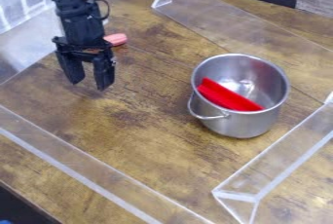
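Observation:
My black gripper (85,75) hangs over the left part of the wooden table, its fingers pointing down and apart, with nothing visible between them. Just behind it to the right lies a small pink object (117,39), partly hidden by the arm. At the right stands a steel pot (240,119) with a side handle, and a long red object (227,94) lies inside it.
Clear plastic rails border the table (156,160) at the back, left, front and right. The middle of the table between my gripper and the pot is clear.

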